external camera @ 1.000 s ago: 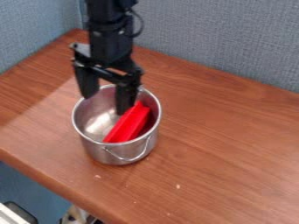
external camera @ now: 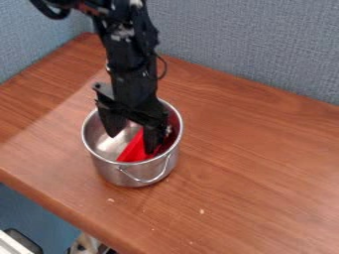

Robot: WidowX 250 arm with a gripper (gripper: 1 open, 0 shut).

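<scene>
A silver metal pot point(external camera: 133, 171) with a wire handle stands on the wooden table. A red elongated object point(external camera: 131, 149) lies inside it, partly hidden by the black gripper point(external camera: 133, 132), whose open fingers reach down into the pot on either side of the red object. The arm comes in from the top left.
The wooden table point(external camera: 259, 174) is clear to the right and behind the pot. Its left edge runs near the bottom left, with a blue floor beyond. A grey textured wall point(external camera: 252, 45) stands at the back.
The gripper has come down from above the pot into it, around the red object, which it now partly covers. The pot has stayed in place.
</scene>
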